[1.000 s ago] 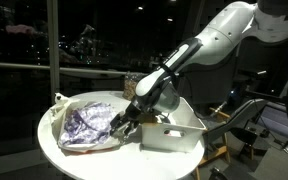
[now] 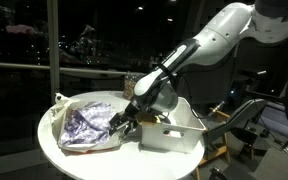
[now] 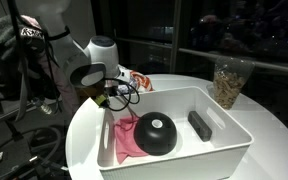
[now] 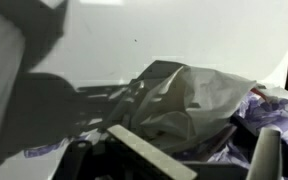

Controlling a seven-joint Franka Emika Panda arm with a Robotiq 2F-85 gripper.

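A pale, crumpled bag or box sits on the left of the round table, with purple-and-white patterned cloth in it. My gripper is low over the table at the right side of that cloth. In the wrist view the gripper stands open, its two light fingers well apart. Pale crumpled material and patterned cloth lie in front of and beneath it. Whether the fingers touch the cloth cannot be made out.
Right beside the arm is a white bin holding a black round lid or bowl, pink cloth and a dark block. A clear container with brown contents stands behind it. Bare white tabletop shows beyond the cloth.
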